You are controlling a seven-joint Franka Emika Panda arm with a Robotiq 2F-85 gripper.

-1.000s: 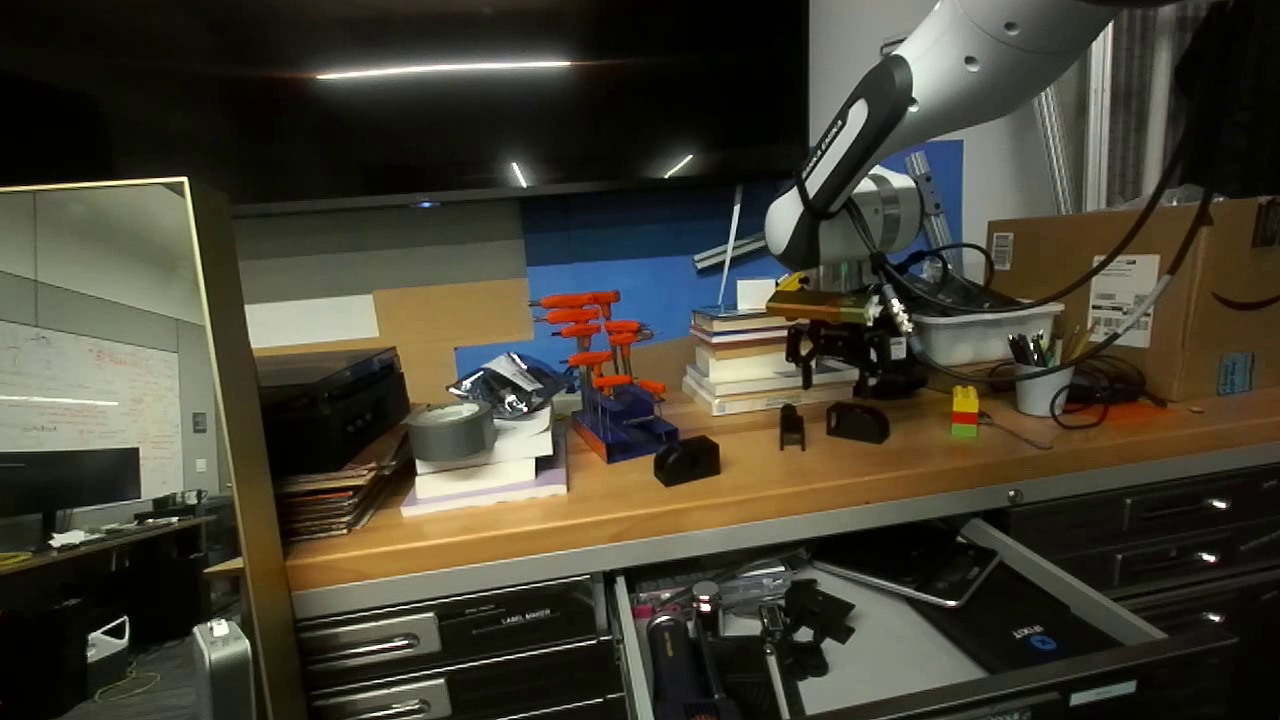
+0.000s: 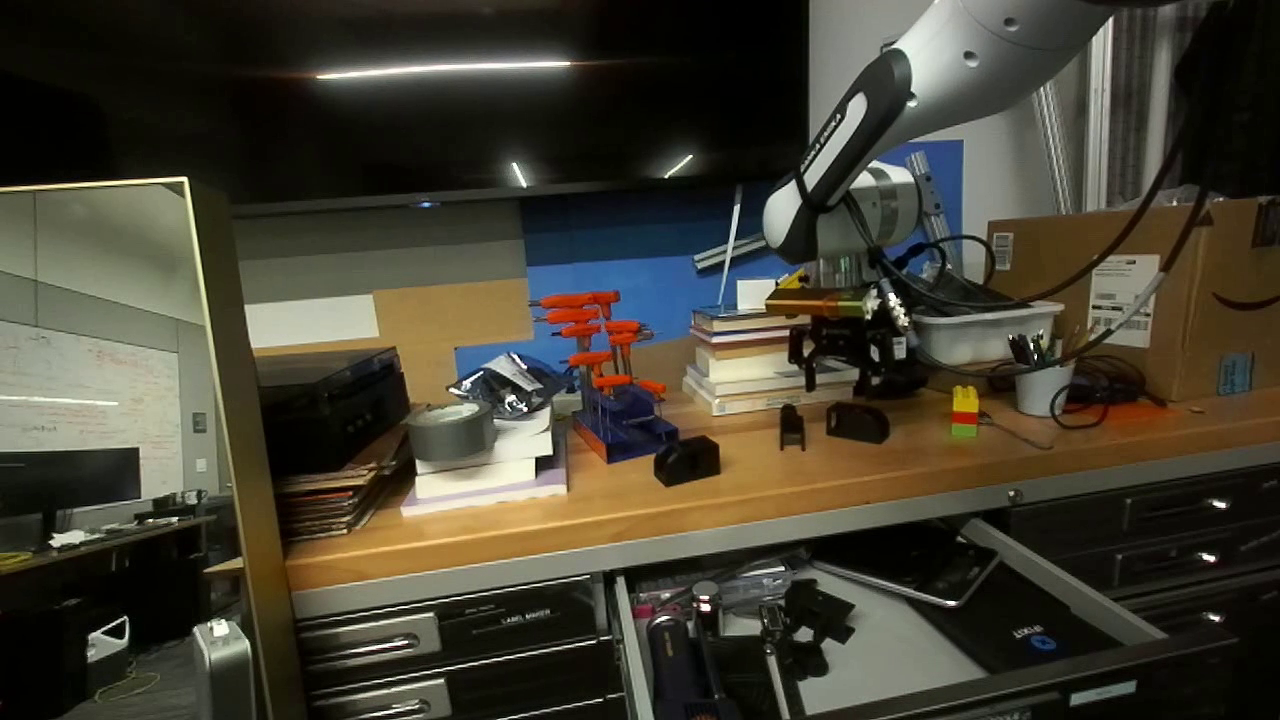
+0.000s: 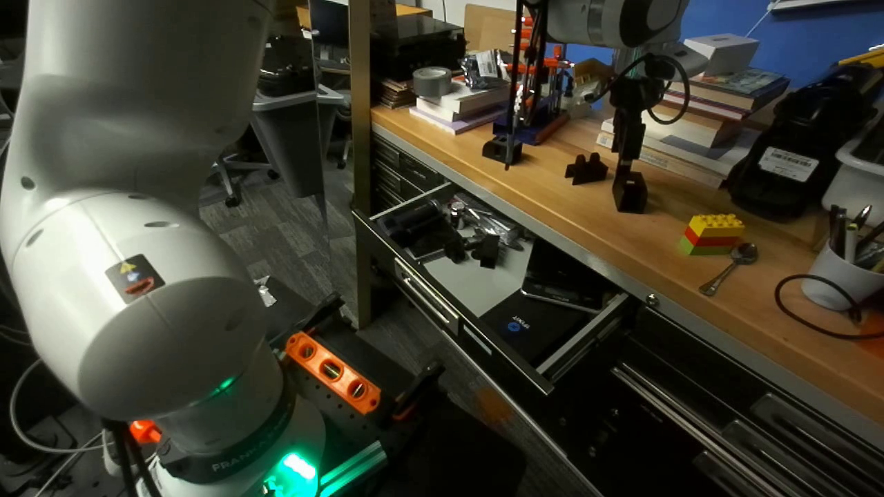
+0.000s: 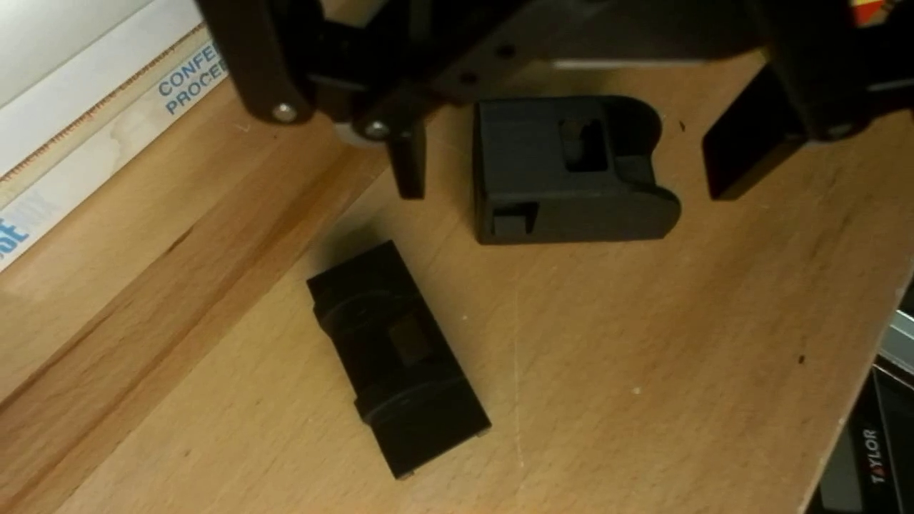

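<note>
My gripper is open above the wooden bench, its two black fingers set wide apart. Between and below them in the wrist view lies a black block with a curved notch [image 4: 548, 193], with bare wood showing on both sides of it. A second black part, flatter with raised ridges [image 4: 403, 360], lies apart from it, lower in that view. From the side, the gripper [image 2: 840, 372] hangs over the notched block [image 2: 858, 422], and the ridged part [image 2: 792, 427] stands to its left. Another black block [image 2: 687, 461] sits farther left on the bench.
Stacked books [image 2: 750, 366] stand behind the gripper. Toy bricks [image 3: 711, 235] and a spoon [image 3: 729, 269] lie to the right, near a white pen cup [image 3: 837, 277]. Below the bench edge, an open drawer [image 2: 882, 666] holds tools and dark flat items. Bare wood surrounds the black parts.
My gripper has shifted very slightly in exterior view 1. The black parts and the open drawer look the same as before.
</note>
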